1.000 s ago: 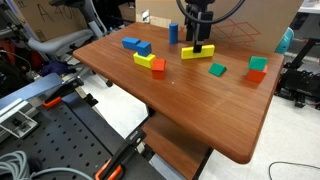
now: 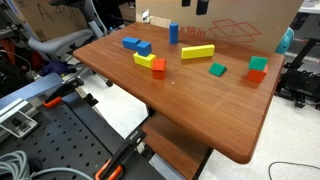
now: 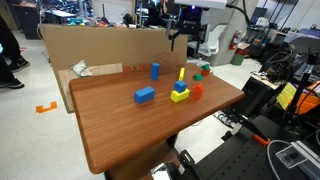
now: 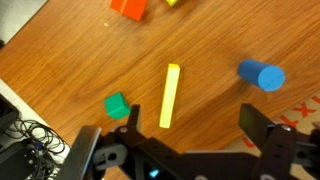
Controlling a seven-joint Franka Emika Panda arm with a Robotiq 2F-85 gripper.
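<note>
A long yellow block [image 2: 199, 51] lies flat on the wooden table [image 2: 210, 110]. Above it hangs my gripper [image 2: 188, 5], high over the table and open, its fingers wide apart. The wrist view looks down on the same yellow block [image 4: 170, 95], which shows beyond the gap between the fingers, with nothing held. A blue cylinder [image 2: 173, 34] stands behind it and to the left. To its right lies a flat green block [image 2: 217, 69].
At the right edge a green block [image 2: 258, 62] sits on a red one [image 2: 256, 75]. To the left are a red block [image 2: 158, 67], a yellow block [image 2: 145, 60] and blue blocks [image 2: 130, 43]. The table's front right part is bare. Cardboard [image 2: 240, 20] stands along the back.
My gripper has risen from the long yellow block to well above the table. The yellow block stays on the table, and the other blocks look unmoved.
</note>
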